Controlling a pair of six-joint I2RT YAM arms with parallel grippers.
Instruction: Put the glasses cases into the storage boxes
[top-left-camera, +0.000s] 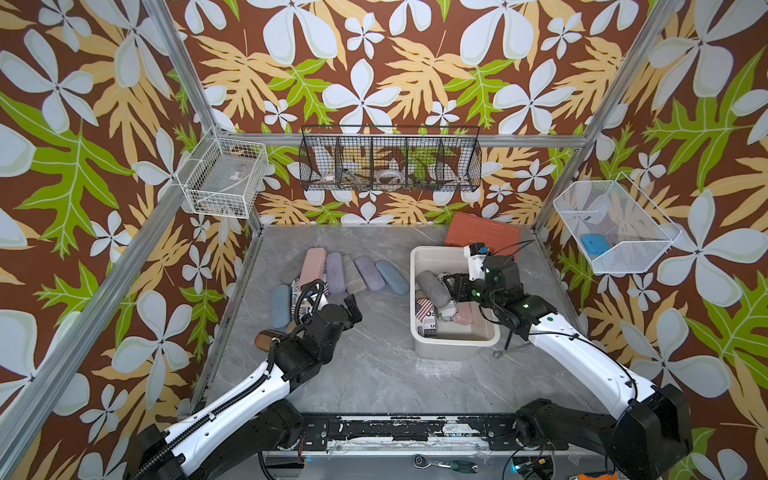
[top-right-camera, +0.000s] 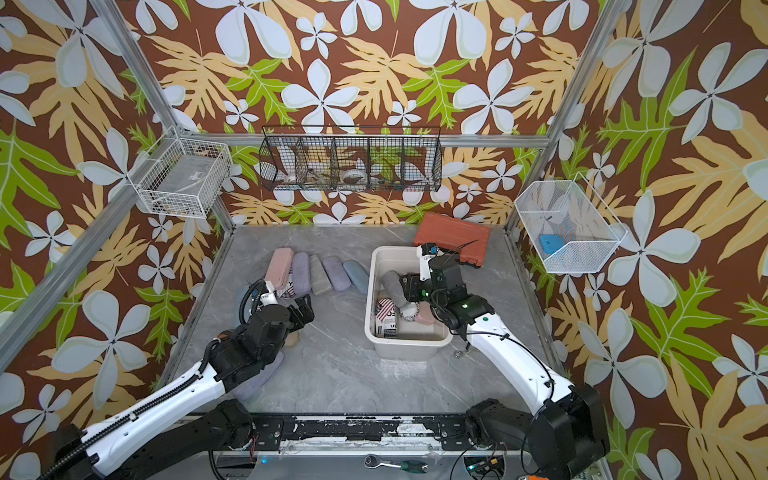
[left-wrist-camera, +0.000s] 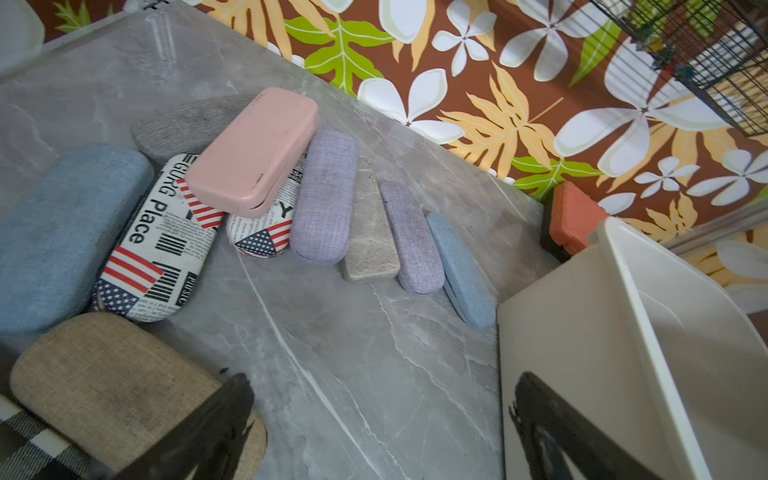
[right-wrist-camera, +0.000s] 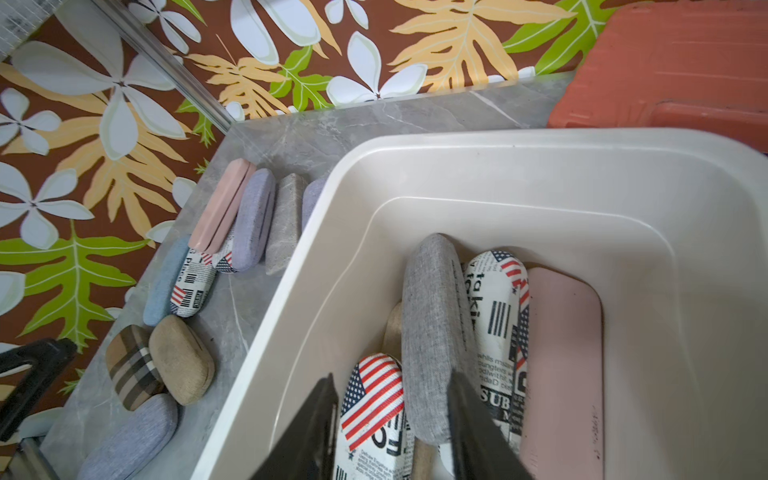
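Observation:
The white storage box (right-wrist-camera: 664, 200) holds several cases: grey (right-wrist-camera: 432, 320), flag-print (right-wrist-camera: 372, 424), another printed (right-wrist-camera: 492, 336) and pink (right-wrist-camera: 564, 368). My right gripper is inside or just over it, low at the grey case's near end, fingers apart; whether they touch it is unclear. My left gripper stands open left of the box. Several loose cases lie around it on the table: pink (left-wrist-camera: 252, 148), blue (left-wrist-camera: 64, 232), purple (left-wrist-camera: 324, 192), flag-print (left-wrist-camera: 156, 248) and tan (left-wrist-camera: 120, 384).
An orange toolbox (top-left-camera: 480, 228) lies behind the box. Wire baskets hang at the left (top-left-camera: 224, 192), back (top-left-camera: 388, 180) and right (top-left-camera: 616, 256). The table's front middle (top-left-camera: 376, 376) is clear.

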